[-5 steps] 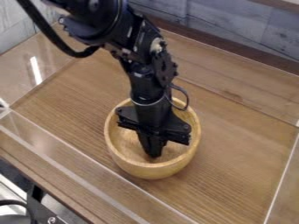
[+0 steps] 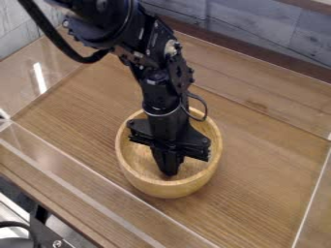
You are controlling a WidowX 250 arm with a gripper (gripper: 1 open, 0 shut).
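Observation:
A light wooden bowl sits on the wooden table near the middle of the view. My black gripper reaches down from the top left into the bowl, its fingers low inside it. The fingertips are dark and crowded, so whether anything is between them cannot be made out.
The wooden table is bare to the right and left of the bowl. A pale wall edge runs along the top right, and a dark gap with cables shows at the bottom left.

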